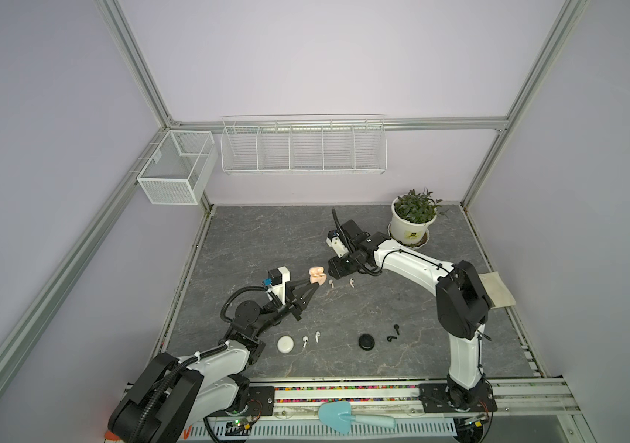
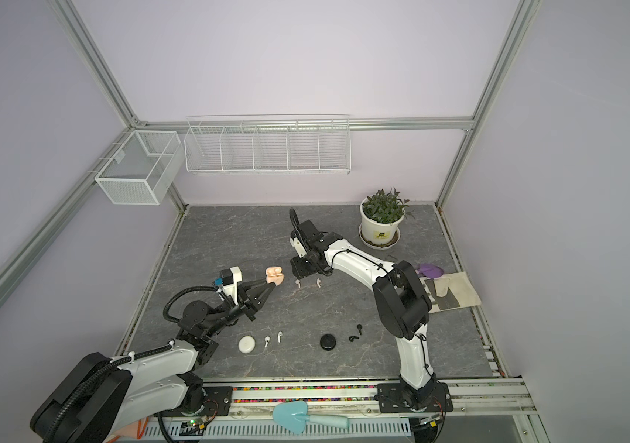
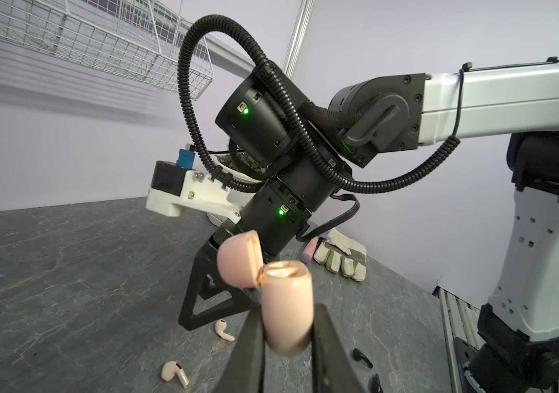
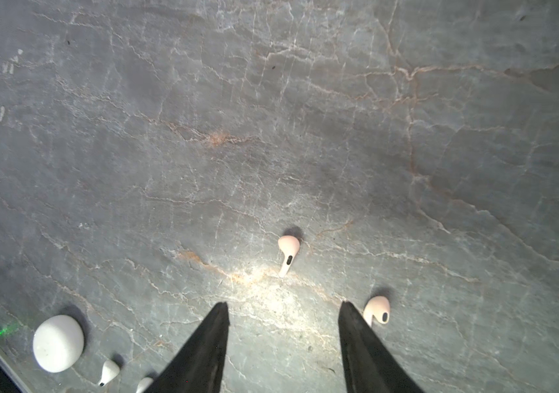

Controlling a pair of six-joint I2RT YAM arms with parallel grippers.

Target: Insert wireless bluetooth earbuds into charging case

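My left gripper [image 1: 307,288] is shut on a pink charging case [image 3: 286,308], whose lid stands open, seen close in the left wrist view. My right gripper points down above two pink earbuds [image 4: 288,249] [image 4: 377,309] on the grey table, fingers apart with nothing between them. A white round case [image 1: 285,344] with two white earbuds [image 1: 305,341] lies at the front left; a black round case [image 1: 366,342] with black earbuds [image 1: 397,329] lies at the front right.
A potted plant [image 1: 413,221] stands at the back right. Gloves [image 2: 462,291] and a purple object [image 2: 430,270] lie at the right edge. Wire baskets [image 1: 304,147] hang on the walls. The back left of the table is clear.
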